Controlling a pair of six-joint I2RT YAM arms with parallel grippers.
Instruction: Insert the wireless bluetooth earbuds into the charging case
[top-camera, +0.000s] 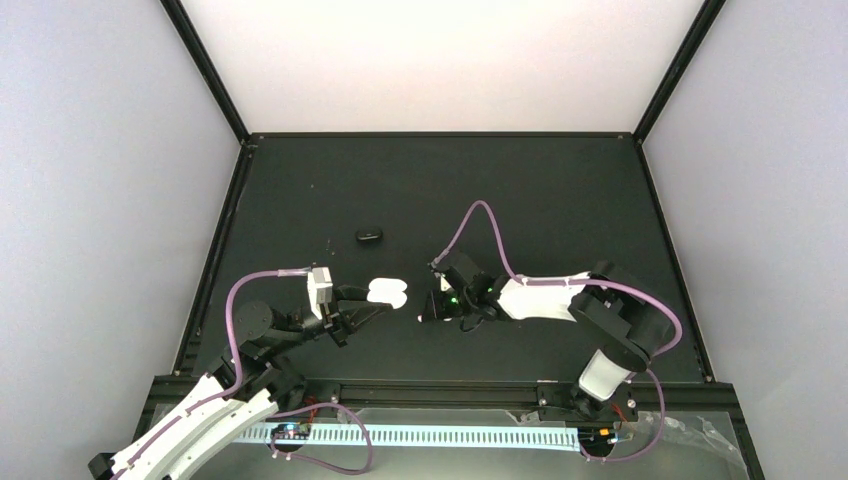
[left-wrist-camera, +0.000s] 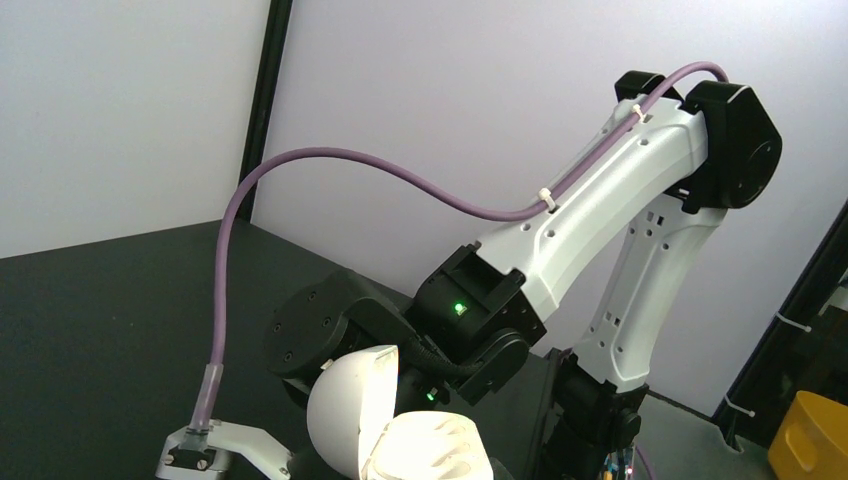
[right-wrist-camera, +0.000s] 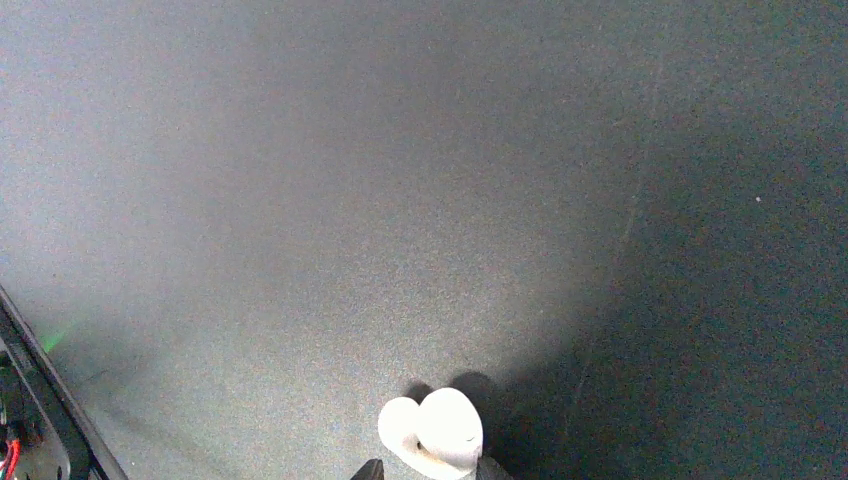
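My left gripper (top-camera: 369, 308) holds the white charging case (top-camera: 386, 292) with its lid up; in the left wrist view the case (left-wrist-camera: 425, 450) fills the lower middle, its inner wells visible and the fingers hidden beneath. My right gripper (top-camera: 430, 310) is low over the mat, right of the case. In the right wrist view a white earbud (right-wrist-camera: 448, 428) sits at the bottom edge between the dark fingertips, which look part open; whether they grip it cannot be told.
A small black object (top-camera: 369, 235) lies behind the left gripper. The back and right of the black mat (top-camera: 540, 190) are clear. Frame rails run along the edges.
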